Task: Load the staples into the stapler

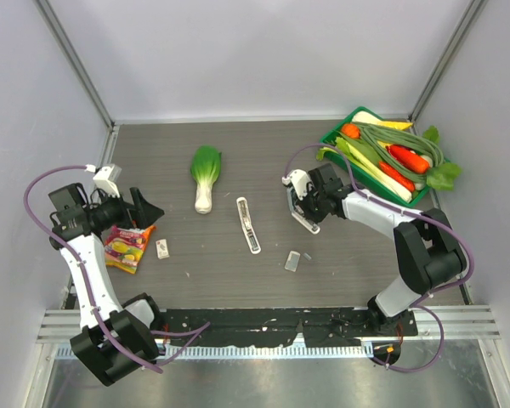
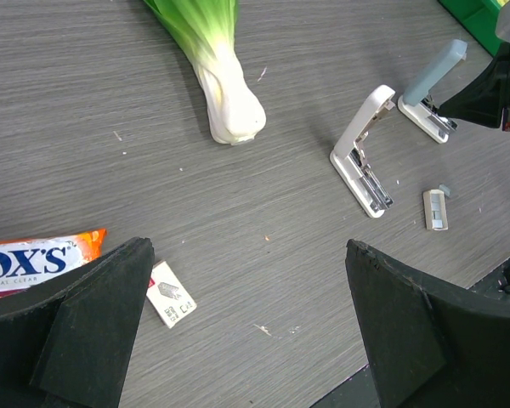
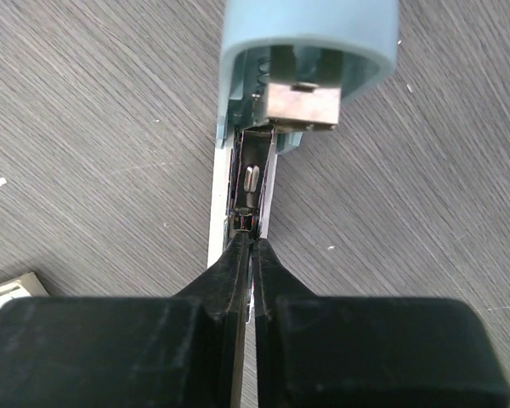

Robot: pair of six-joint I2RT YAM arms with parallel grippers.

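The blue stapler [image 3: 310, 21] stands with its top raised, baring the metal staple channel [image 3: 253, 174] over its white base. My right gripper is shut, its fingertips down at the front end of that channel; whatever lies between them is too small and dark to make out. From the left wrist view, the raised blue top [image 2: 435, 72] shows beside the right fingers [image 2: 480, 98]. A second, white stapler [image 2: 357, 144] is also opened up, left of the blue one. My left gripper [image 1: 147, 212] hangs open and empty at the far left.
A small staple box [image 1: 292, 261] lies near the front, with a little grey piece [image 1: 307, 256] beside it. Also around are a bok choy [image 1: 205, 174], a snack bag [image 1: 126, 248], a white eraser-like block [image 1: 161, 249] and a green vegetable basket [image 1: 333, 136]. The front middle is clear except for the small staple box and grey piece.
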